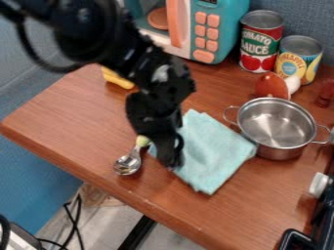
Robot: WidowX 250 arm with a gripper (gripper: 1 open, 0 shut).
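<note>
My black gripper [166,146] is lowered over the left part of a light-blue cloth [212,156] on the wooden table. Its fingertips reach the cloth, and whether they are open or shut is not clear. Just left of it lies a metal spoon [128,163] with a pale handle running up beside the gripper. A steel pot [275,130] with two handles stands right of the cloth.
At the back are a teal toy microwave [205,27], two cans [260,40], a red round item [271,86] and a yellow object [116,79] partly behind the arm. Dark equipment [299,239] sits at the front right. The table's left part is clear.
</note>
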